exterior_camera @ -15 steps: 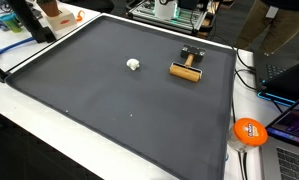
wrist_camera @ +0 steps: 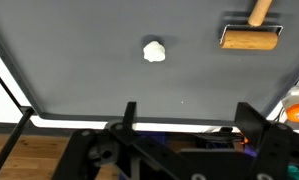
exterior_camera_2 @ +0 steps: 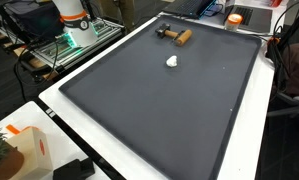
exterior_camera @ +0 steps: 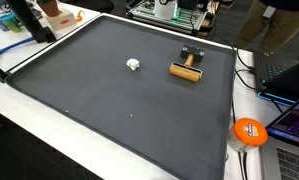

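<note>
A small white lump (exterior_camera: 133,64) lies on the dark grey mat; it also appears in exterior view 2 (exterior_camera_2: 172,61) and upper centre in the wrist view (wrist_camera: 154,51). Apart from it lies a tool with a wooden cylinder (exterior_camera: 186,72), a short wooden stem and a black part at the other end. In the wrist view the same wooden cylinder (wrist_camera: 249,39) is at upper right, the black end cut off. My gripper is open, its fingers wide apart along the bottom edge and nothing between them. Neither exterior view clearly shows the gripper.
An orange-lidded container (exterior_camera: 250,131) stands on the white table edge beside the mat, near a laptop (exterior_camera: 289,130). Most of the dark mat (exterior_camera_2: 154,110) is bare. A terracotta pot (exterior_camera_2: 4,157) stands at the near left corner in exterior view 2.
</note>
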